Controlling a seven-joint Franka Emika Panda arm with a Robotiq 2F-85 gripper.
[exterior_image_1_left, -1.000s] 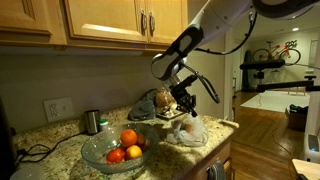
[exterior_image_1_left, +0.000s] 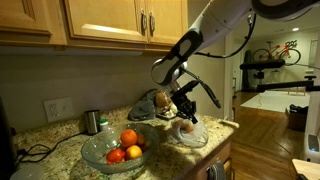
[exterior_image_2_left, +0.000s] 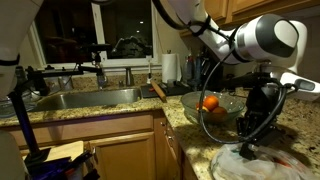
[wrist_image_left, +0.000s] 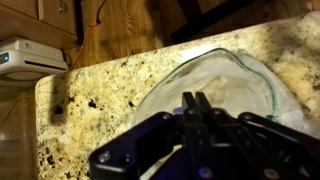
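Observation:
A crumpled, see-through plastic bag (exterior_image_1_left: 187, 137) lies on the speckled counter near its right end. In the wrist view the bag (wrist_image_left: 240, 80) spreads beneath the fingers, showing a dark greenish edge. My gripper is shut, its fingertips together over the bag; whether any film is pinched between them cannot be made out. From the second exterior view, the arm reaches down to the bag (exterior_image_2_left: 262, 164), with the fingertips hard to make out against it. A glass bowl (exterior_image_1_left: 97, 153) of oranges and red fruit stands to the left of the bag.
Behind the bag, a bread-like package (exterior_image_1_left: 162, 101) is near the wall. A metal canister (exterior_image_1_left: 92, 122) stands behind the bowl. The counter's front edge runs close to the bag, with floor beyond. A sink (exterior_image_2_left: 75, 102) is at the far end.
My gripper has come down slightly toward the bag, and the bag looks flatter than before. The bowl of fruit has stayed put.

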